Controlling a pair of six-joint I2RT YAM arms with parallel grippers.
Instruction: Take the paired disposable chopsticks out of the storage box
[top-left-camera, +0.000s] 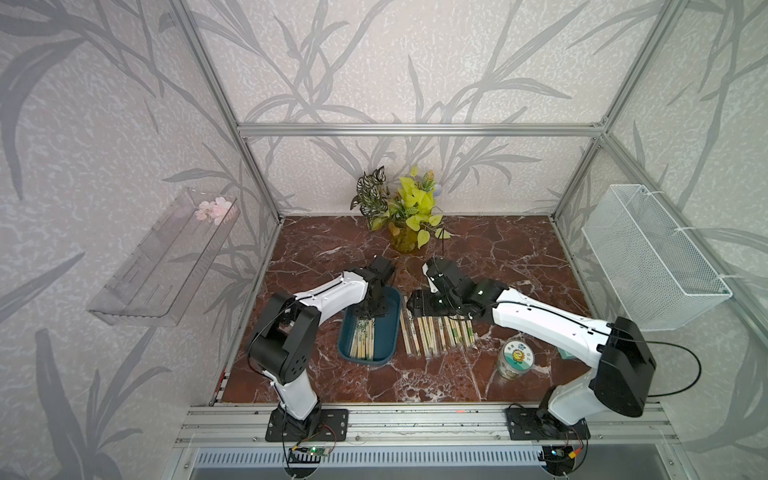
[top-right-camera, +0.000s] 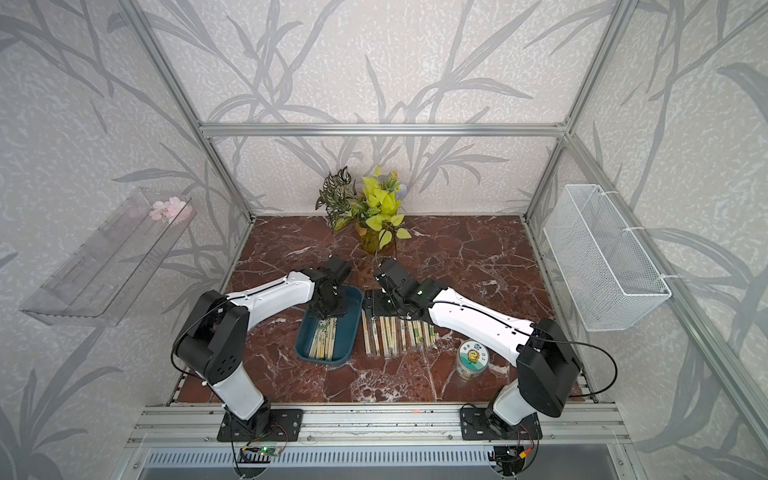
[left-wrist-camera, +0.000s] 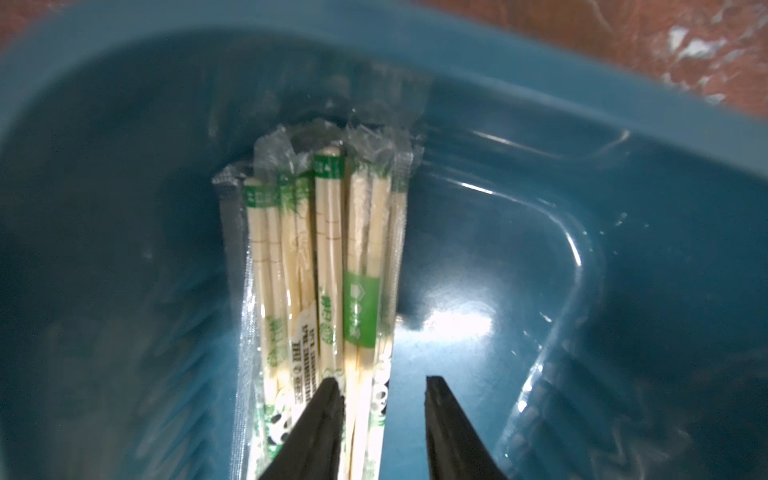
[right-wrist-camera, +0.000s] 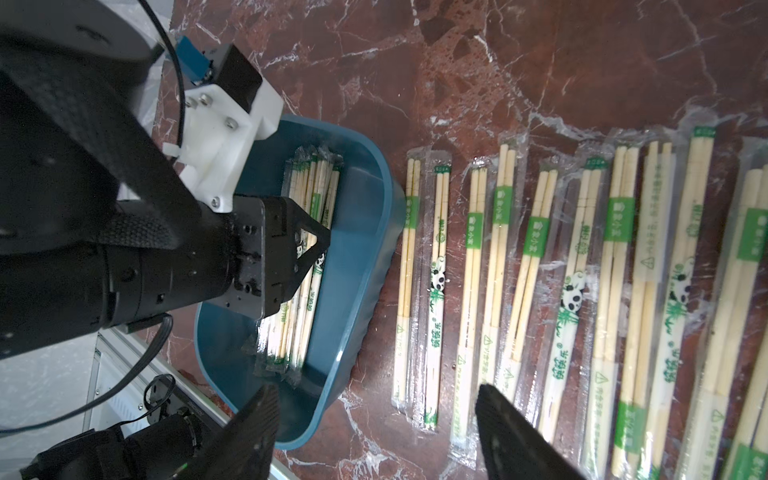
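The blue storage box (top-left-camera: 387, 341) holds several wrapped chopstick pairs (left-wrist-camera: 364, 312) along one side. My left gripper is down in the box, fingertips at the bundle's edge; whether anything is between them is unclear. My right gripper hangs right of the box, fingers apart and empty, over a row of wrapped pairs (right-wrist-camera: 616, 264) lying side by side on the marble table.
A potted plant (top-left-camera: 406, 216) stands at the back. A round tub (top-left-camera: 516, 357) sits at the front right. The table's back corners are clear. A clear basket (top-left-camera: 160, 256) and a mesh basket (top-left-camera: 656, 256) hang on the walls.
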